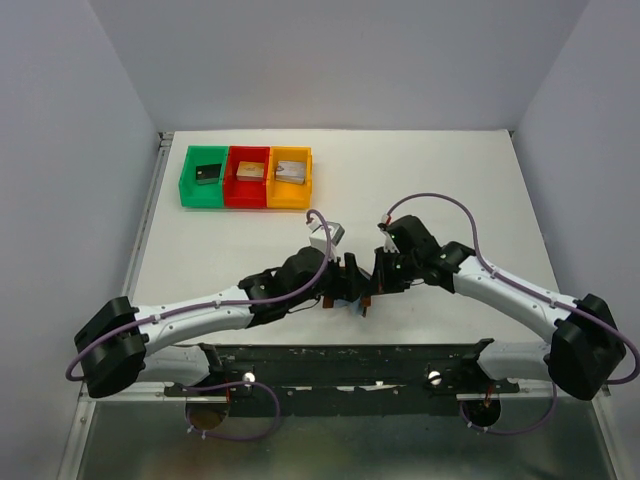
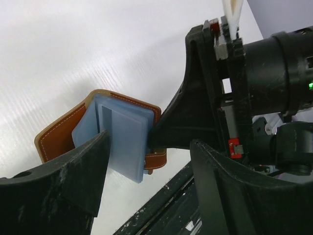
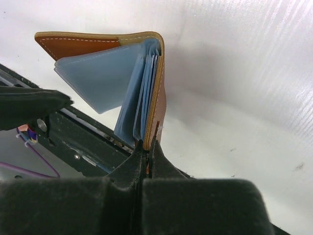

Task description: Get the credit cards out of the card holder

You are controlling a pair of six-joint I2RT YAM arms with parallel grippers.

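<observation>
A brown leather card holder [image 3: 73, 46] hangs unfolded over the table, its pale blue sleeves [image 3: 100, 73] fanned out. On the free edge of one cover my right gripper is shut. In the left wrist view, the holder's sleeves [image 2: 124, 142] show beyond my left gripper, which stands open with its fingers apart; whether they touch the sleeves I cannot tell. One black finger [image 3: 29, 107] of the left gripper appears at the left of the right wrist view. Both grippers meet closely at the table's front in the top view, hiding most of the holder. No separate card can be made out.
Green [image 1: 187, 193], red [image 1: 245, 195] and yellow [image 1: 290, 197] bins stand at the back left, each with a small item inside. The white table [image 1: 430, 165] is clear at the back and right. A dark strip [image 1: 300, 362] runs along the front edge.
</observation>
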